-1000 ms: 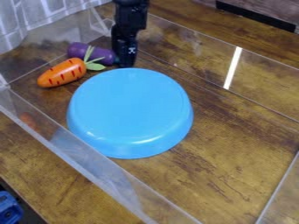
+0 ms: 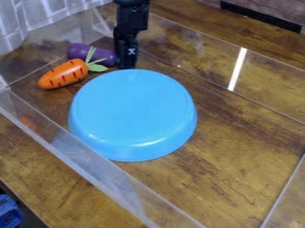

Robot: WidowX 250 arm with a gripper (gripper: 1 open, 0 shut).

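My black gripper (image 2: 127, 53) hangs low at the back, at the end of a purple toy vegetable (image 2: 93, 55), probably an eggplant; whether its fingers are open or shut on it is unclear. An orange toy carrot (image 2: 62, 75) with green leaves lies in front of the purple one, at left. A light blue round plastic dish (image 2: 134, 116), apparently upside down, fills the middle of the wooden floor.
Clear plastic walls border the wooden surface on the left and back. The right half of the floor (image 2: 238, 134) is otherwise bare. A blue object (image 2: 7, 212) sits at the lower left edge.
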